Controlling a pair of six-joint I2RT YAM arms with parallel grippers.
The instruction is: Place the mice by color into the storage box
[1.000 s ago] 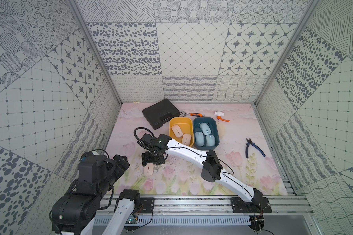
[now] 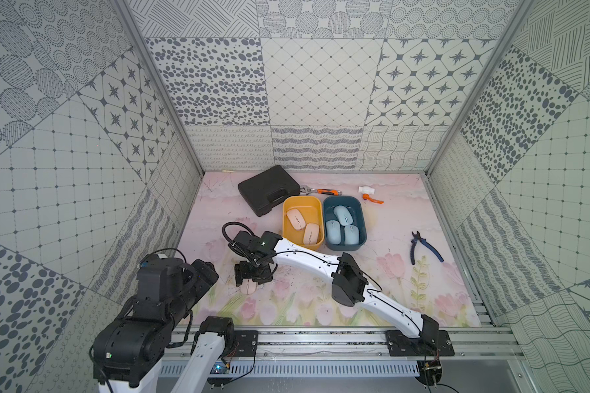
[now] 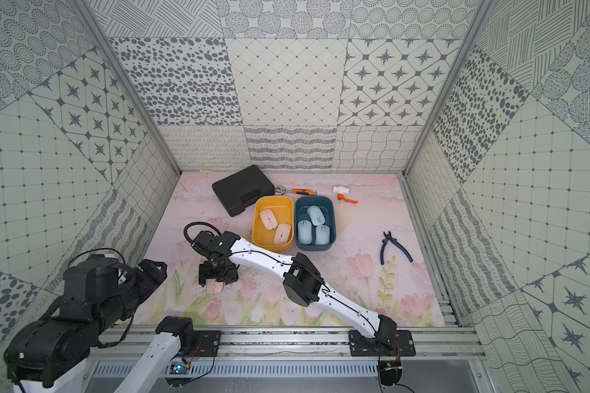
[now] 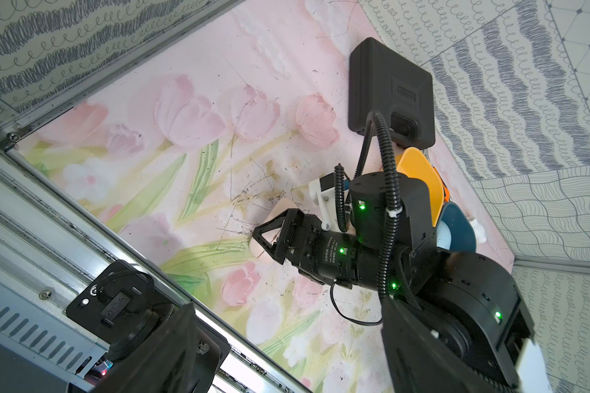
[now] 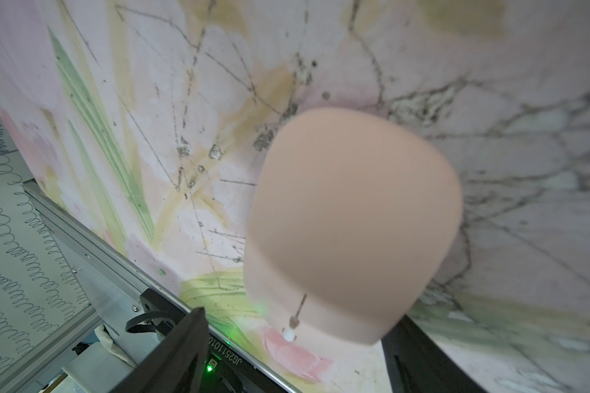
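Observation:
A pale pink mouse lies on the flowered table in the right wrist view. My right gripper is around its lower end, fingers apart on either side; the right finger is close to or touching its edge, while a gap shows on the left. From the top left view, that gripper partly covers the mouse. Two pink mice sit in the yellow bin, and three light-blue ones in the teal bin. Holding nothing, my left gripper stands open, raised at the left.
Behind the bins lie a black case, an orange-handled wrench and a white-and-orange tool. Pliers rest at the right. My right arm crosses in front of both bins. Bare table surrounds the pliers.
My right gripper has come down and slightly toward the front, over more of the pink mouse. The left arm has shifted slightly to the right. Mice in the bins are unmoved.

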